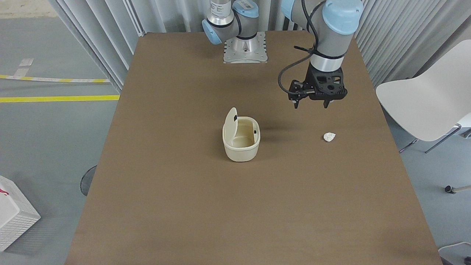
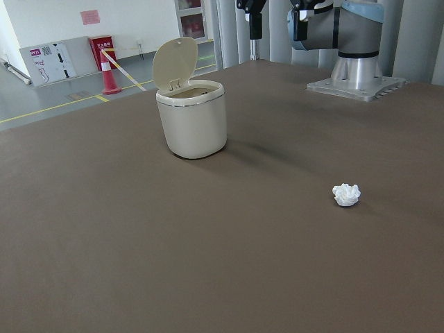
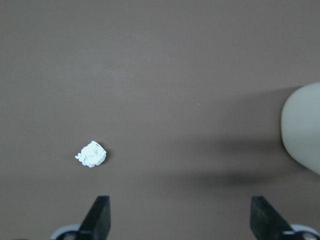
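Note:
A small cream bin with its lid raised stands mid-table; in the wrist view its rounded side shows at the right. A white crumpled paper ball lies to the bin's right, also seen left of centre in the wrist view. My gripper hangs above the table, behind and a little left of the ball, its fingers spread open with nothing visible between them.
The brown table is otherwise clear. A robot base stands at the back edge. A white chair is off the table's right side, and grey curtains hang behind.

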